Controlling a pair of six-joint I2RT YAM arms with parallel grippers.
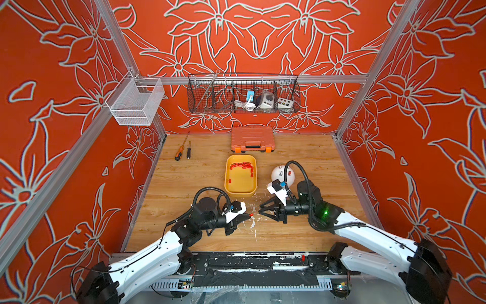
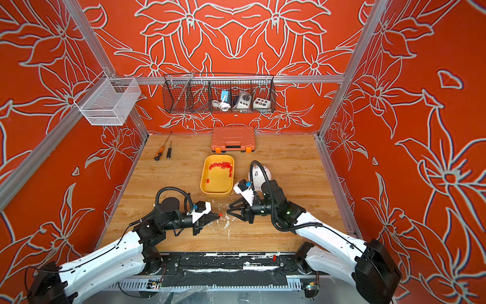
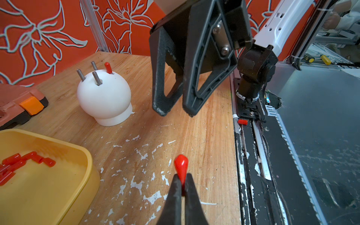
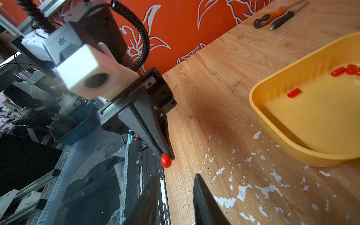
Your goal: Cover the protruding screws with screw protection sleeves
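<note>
A red sleeve (image 3: 181,165) sticks out from the tips of my left gripper, which is shut on it. The same sleeve (image 4: 165,161) shows in the right wrist view. Facing it across a small gap, my right gripper (image 1: 265,208) stands open, with nothing between its fingers. Behind the right gripper sits a white ball-shaped stand (image 3: 105,97); one of its screws wears a red sleeve (image 3: 108,67), while three grey screws (image 3: 97,78) are bare. The yellow tray (image 1: 225,172) holds several more red sleeves (image 1: 243,165).
An orange case (image 1: 253,137) lies behind the tray. Two screwdrivers (image 1: 179,150) lie at the back left. One loose red sleeve (image 3: 243,121) rests on the dark front rail. The wooden table (image 1: 197,177) is clear left of the tray but for the two screwdrivers.
</note>
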